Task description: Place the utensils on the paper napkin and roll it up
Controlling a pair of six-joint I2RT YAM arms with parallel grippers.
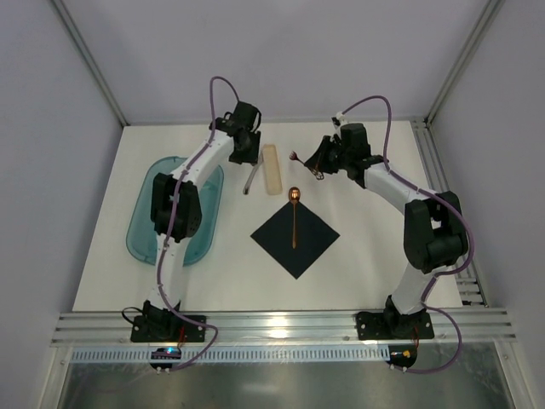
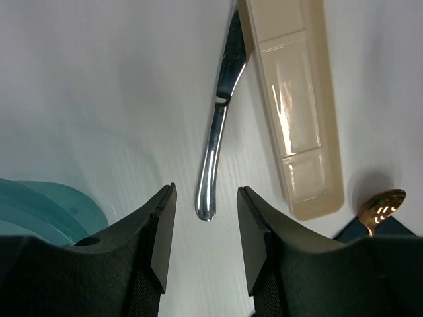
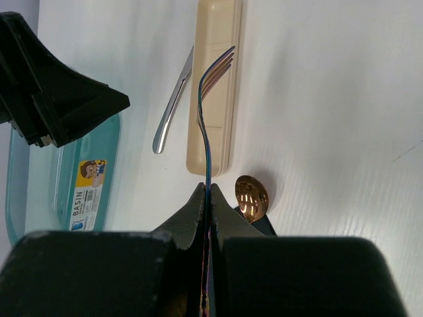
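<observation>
On the table, the black square napkin (image 1: 277, 251) lies flat like a diamond, with a copper-coloured spoon (image 1: 295, 213) along it, bowl past its far corner. A silver knife (image 1: 253, 177) rests beside the narrow tan tray. Over the knife's far part is my left gripper (image 1: 247, 160), fingers apart and empty; in the left wrist view the handle end of the knife (image 2: 210, 158) shows between its fingertips, lower down on the table. My right gripper (image 1: 320, 162) is shut on a fork (image 3: 203, 125), held up off the table, tines pointing away from the fingers.
The tan tray (image 1: 272, 170) stands empty between the knife and the fork. A teal basin (image 1: 209, 230) fills the left side, under the left arm; its label (image 3: 88, 191) shows there. The table's right side and front are bare.
</observation>
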